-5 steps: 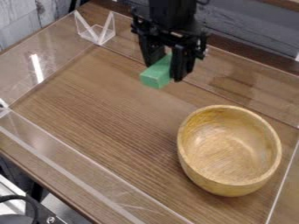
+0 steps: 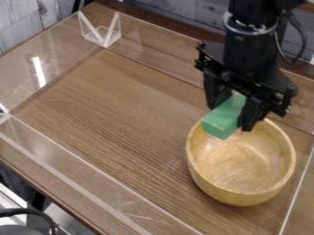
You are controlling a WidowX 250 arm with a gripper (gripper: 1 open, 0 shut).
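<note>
My gripper (image 2: 243, 105) is shut on a green block (image 2: 223, 117), holding it above the far-left part of a round tan bowl (image 2: 245, 179). The bowl sits at the right of the wooden table, and its inside shows no other object. The dark arm and gripper body fill the upper right of the camera view and hide the table behind them.
A clear plastic V-shaped object (image 2: 98, 29) stands at the upper left of the table (image 2: 98, 128). A dark object (image 2: 28, 223) sits at the bottom-left edge. The middle and left of the tabletop are otherwise clear.
My gripper has come down and to the right with the green block, from over the upper middle of the table to over the bowl.
</note>
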